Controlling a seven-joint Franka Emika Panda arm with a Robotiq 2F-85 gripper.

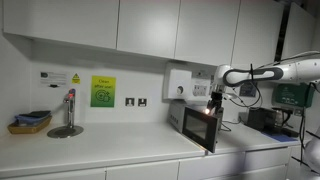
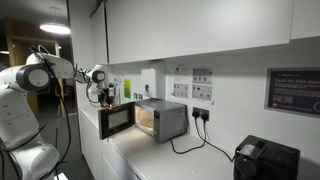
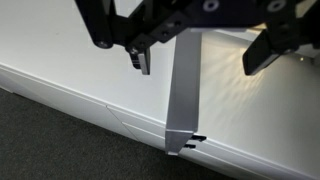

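The microwave stands on the counter with its door swung open. In exterior view 1 the dark door faces the room, and my gripper is at its top edge. My gripper also appears near the upper part of the door in exterior view 2. In the wrist view my gripper is open, its dark fingers wide apart. The grey door edge runs between them, with visible gaps on both sides. Whether either finger touches it I cannot tell.
A black appliance stands farther along the counter. Left of the microwave, the counter is clear up to a tap and a basket. Cupboards hang above, and a white dispenser is on the wall.
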